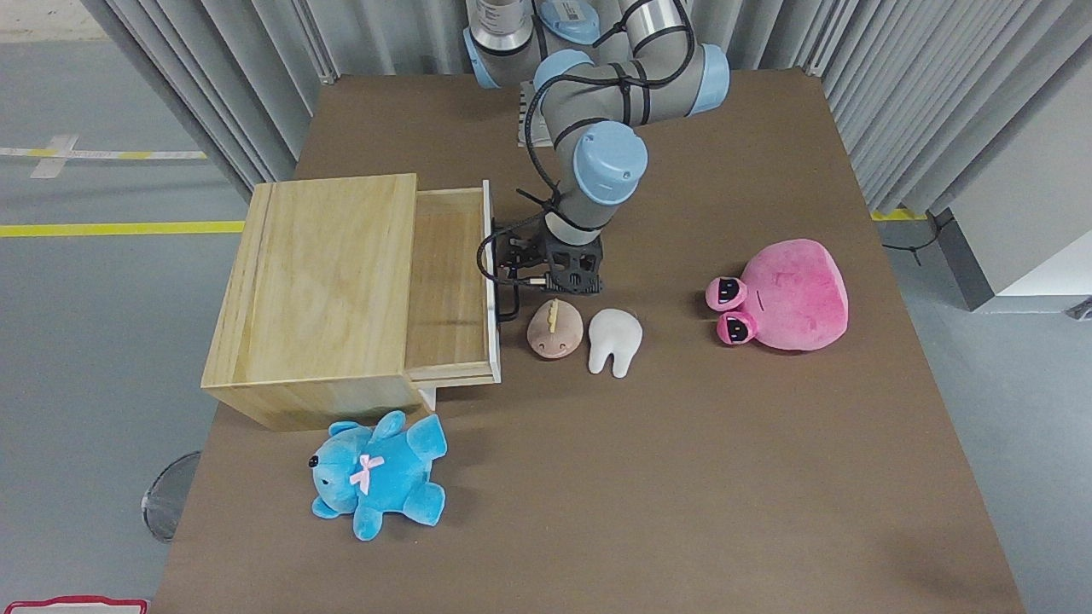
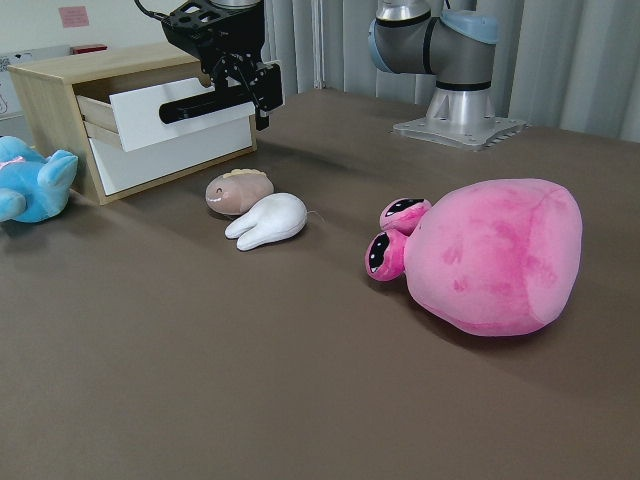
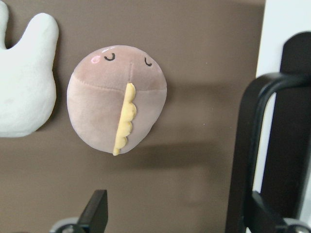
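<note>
A wooden cabinet [image 1: 307, 286] has its upper drawer [image 1: 443, 276] pulled out. My gripper [image 1: 527, 281] is at that drawer's white front [image 2: 140, 118], around its black handle [image 3: 269, 145]; whether the fingers are closed on it is unclear. In the wrist view the fingertips sit low in the frame, the handle at the right. Beside the cabinet lie a round tan plush [image 1: 554, 333] with a yellow crest and a white tooth-shaped plush [image 1: 614, 338], both on the table.
A blue bear [image 1: 379, 476] lies in front of the cabinet, and a pink plush [image 1: 788, 297] on the table's right. The near and right table [image 1: 717, 481] is largely clear. The base of my own arm [image 2: 460, 90] stands at the back.
</note>
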